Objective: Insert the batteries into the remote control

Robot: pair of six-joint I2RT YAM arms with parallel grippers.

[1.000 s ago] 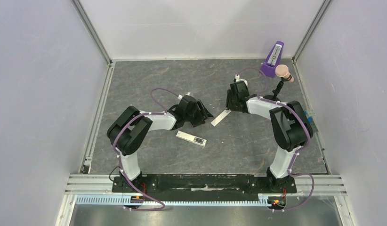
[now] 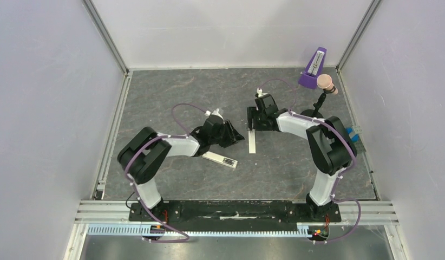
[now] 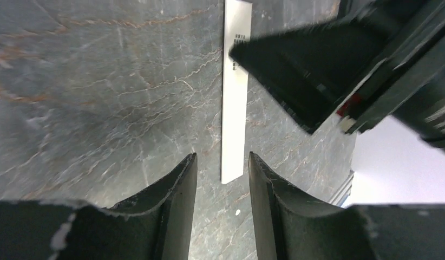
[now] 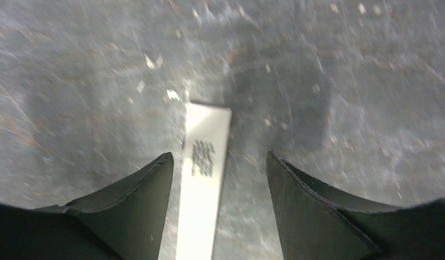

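Note:
The white remote (image 2: 215, 158) lies on the grey floor below my left gripper, its dark compartment toward the right end. A narrow white strip (image 2: 252, 142) with small dark markings lies near upright in the top view, also seen as the strip (image 3: 234, 119) in the left wrist view. My left gripper is near the strip's left side, a narrow gap between its fingertips; whether anything is held is unclear. My right gripper stands open above the strip's upper end (image 4: 207, 130), fingers either side of it. No loose batteries can be made out.
A purple metronome (image 2: 307, 78) and a pink cylindrical object (image 2: 324, 81) on a black stand are at the back right. A blue item at the right edge is partly hidden by my right arm. The floor at back left and front centre is clear.
The white strip has swung from diagonal to nearly vertical in the top view. My right gripper has moved left; my left one has moved slightly down.

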